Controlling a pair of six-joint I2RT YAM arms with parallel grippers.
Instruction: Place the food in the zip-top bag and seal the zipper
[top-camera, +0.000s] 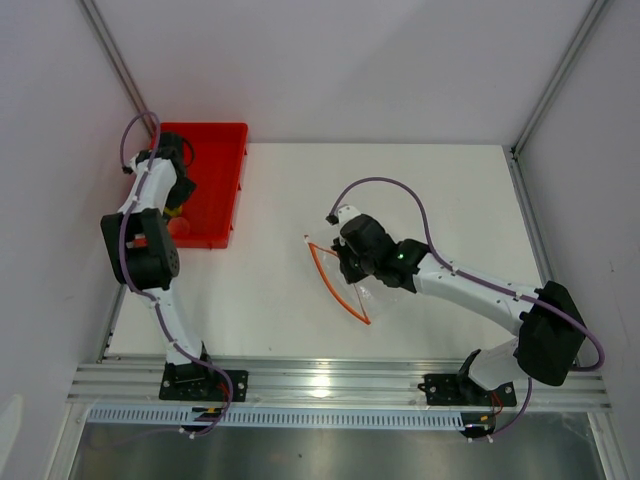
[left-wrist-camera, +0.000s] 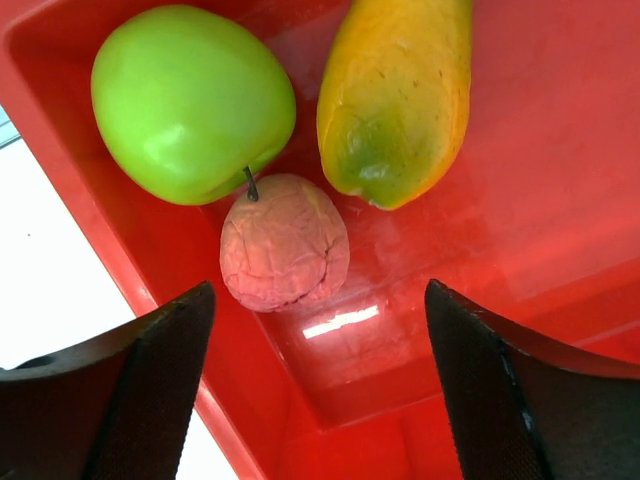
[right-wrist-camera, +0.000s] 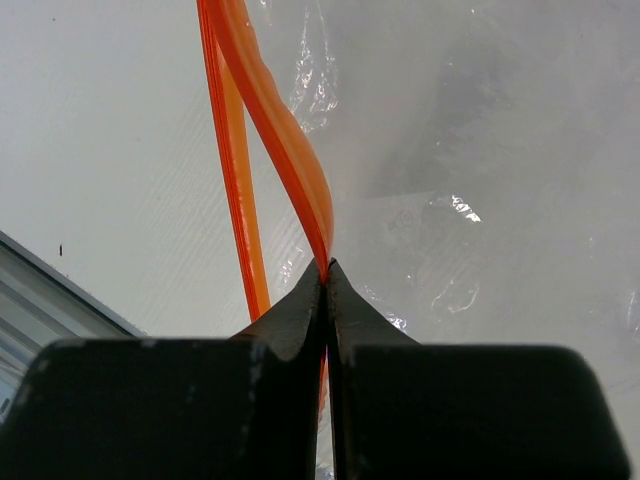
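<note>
The clear zip top bag (right-wrist-camera: 480, 200) lies on the white table, its orange zipper edges (right-wrist-camera: 285, 150) standing apart at the mouth. One orange edge runs between the tips of my right gripper, which is shut on it. Over the red bin (top-camera: 215, 205) hangs my left gripper, its fingers apart and nothing held. Inside the bin lie a green apple (left-wrist-camera: 190, 105), a wrinkled peach-coloured fruit (left-wrist-camera: 285, 243) and a yellow-green papaya-like fruit (left-wrist-camera: 398, 100). In the left wrist view, the peach-coloured fruit shows between and just beyond the fingertips.
Bin walls (left-wrist-camera: 85, 190) rise close beside the apple and the peach-coloured fruit. The left side wall of the enclosure (top-camera: 60, 200) is near the left arm. Bare white table (top-camera: 270, 190) separates bin and bag.
</note>
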